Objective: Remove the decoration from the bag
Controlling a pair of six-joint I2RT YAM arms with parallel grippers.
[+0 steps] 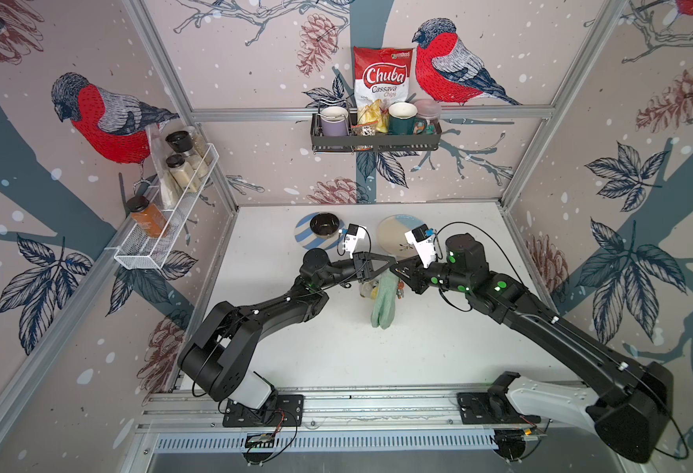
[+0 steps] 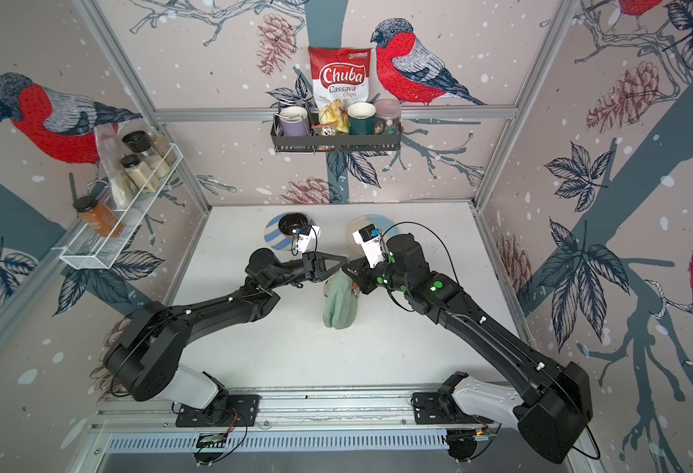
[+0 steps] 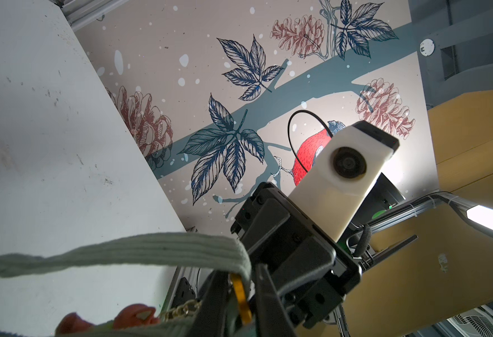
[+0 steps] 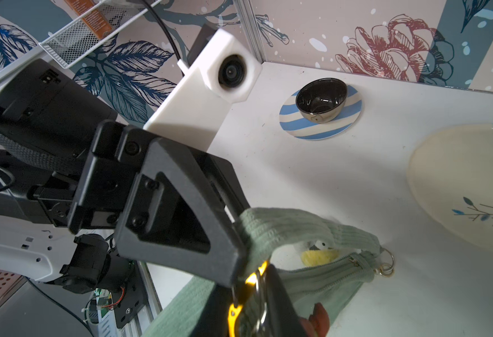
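Observation:
A mint green bag [image 1: 383,303] hangs between my two grippers over the table's middle. My left gripper [image 1: 384,264] and right gripper [image 1: 397,269] meet at the bag's top. In the left wrist view, a gold fitting [image 3: 239,295], a chain [image 3: 181,310] and a red decoration [image 3: 134,316] are by the fingertips. In the right wrist view, the gold fitting [image 4: 252,280] sits among dark fingers, with a yellow and white trinket [image 4: 319,255] behind. The fingers are blurred and overlapping, so their hold is unclear.
A black bowl [image 4: 320,100] on a striped plate and a cream plate [image 4: 459,168] stand at the back. Shelves with jars [image 1: 149,214] and cups [image 1: 401,118] hang on the walls. The table front is clear.

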